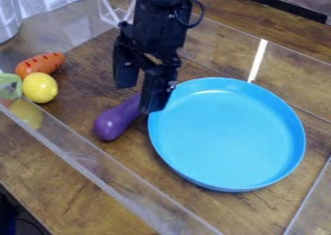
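The black gripper [145, 76] hangs at the upper centre with its fingers open, pointing down over a purple eggplant [119, 121]. The eggplant lies on the wooden table just left of a large blue plate [226, 132], its upper end close below or behind the right finger. Whether the gripper touches it I cannot tell.
An orange carrot [39, 65], a yellow lemon [39, 86] and a pale green item [8, 87] sit at the far left. Clear walls run along the left and right. Bare table [246, 36] shows behind the plate.
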